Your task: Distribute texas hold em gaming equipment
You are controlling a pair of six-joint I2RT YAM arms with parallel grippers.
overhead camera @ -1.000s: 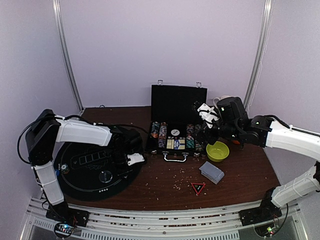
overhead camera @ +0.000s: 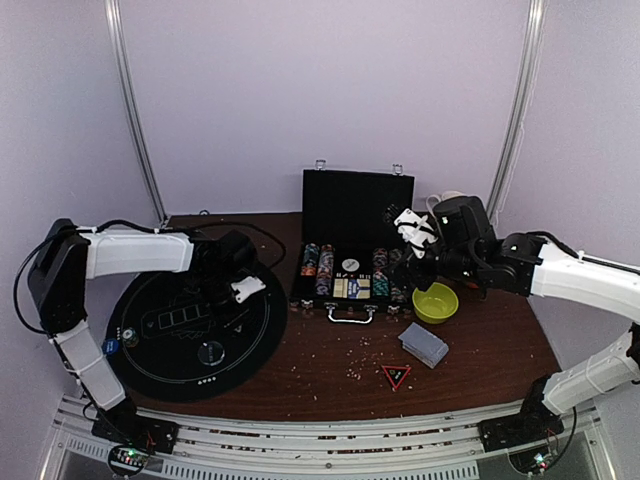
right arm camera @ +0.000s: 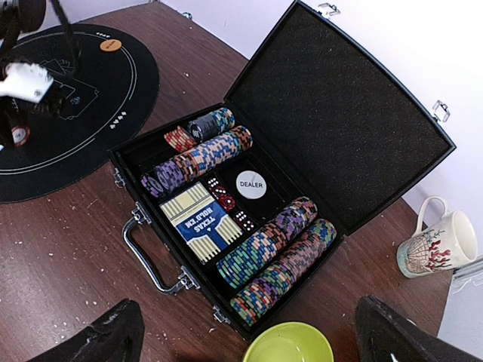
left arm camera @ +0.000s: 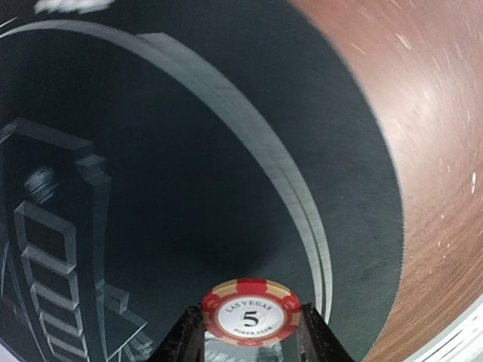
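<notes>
My left gripper is over the right part of the black oval poker mat (overhead camera: 230,360), with a red-and-gold "5" chip (left arm camera: 251,311) held between its fingertips. The open chip case (overhead camera: 350,285) stands at the back middle, holding rows of chips (right arm camera: 267,245), a card box (right arm camera: 200,222), dice and a white dealer button (right arm camera: 250,184). My right gripper (overhead camera: 410,265) hangs at the case's right side; in its wrist view its fingers are wide apart with nothing between them.
A yellow-green bowl (overhead camera: 435,304), a plastic box (overhead camera: 424,344) and a red triangle (overhead camera: 395,375) are on the right. A mug (right arm camera: 438,241) stands behind the bowl. Wood is clear between mat and triangle, apart from small crumbs.
My left arm has moved left and a little up in the top view, back from the case side over the mat. The right arm has not moved.
</notes>
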